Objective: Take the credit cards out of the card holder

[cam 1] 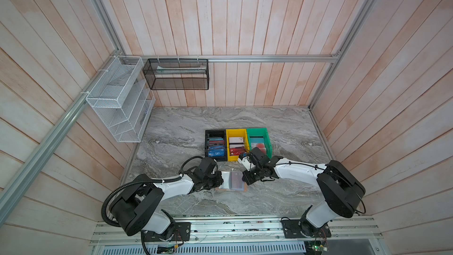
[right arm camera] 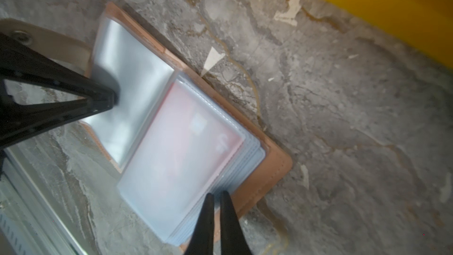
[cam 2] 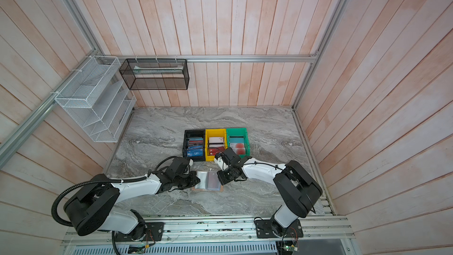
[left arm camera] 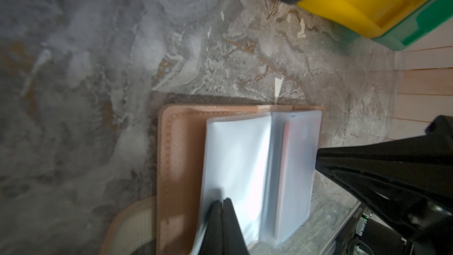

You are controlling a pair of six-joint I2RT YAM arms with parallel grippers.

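Note:
The open card holder [left arm camera: 181,155] lies on the marble table with tan edges and clear sleeves. Its left side shows a white sleeve [right arm camera: 129,85]; its right holds a stack of sleeves with a pale pink card [right arm camera: 184,146] visible through the plastic. My left gripper is shut at the white sleeve's outer edge; whether any plastic is pinched cannot be told. My right gripper is shut at the outer edge of the right-hand sleeve stack, nothing clearly visible between its fingertips.
Behind the holder stand black [cam 1: 207,144], yellow [cam 1: 237,132] and green [cam 1: 264,139] bins with cards in them. Wire baskets [cam 1: 113,101] hang on the left and back walls. The table is otherwise clear at the back and sides.

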